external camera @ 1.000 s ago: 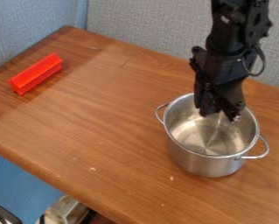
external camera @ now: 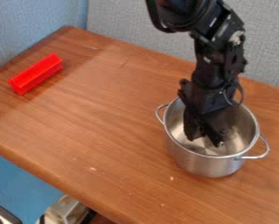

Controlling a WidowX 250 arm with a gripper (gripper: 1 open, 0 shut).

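Note:
A silver two-handled pot (external camera: 205, 161) stands on the wooden table at the right. My black gripper (external camera: 204, 131) reaches down from above into the pot, its fingers low inside the rim. I cannot tell how far apart they are or whether anything is between them; the pot's bottom is partly hidden behind them. A red block (external camera: 37, 73) lies at the far left of the table.
The wooden table (external camera: 94, 122) is clear across its middle. Grey padded walls stand behind it, and a blue surface shows beyond the front-left edge, with some hardware at the bottom left.
My gripper has moved down, deeper into the pot. The pot and red block look unmoved.

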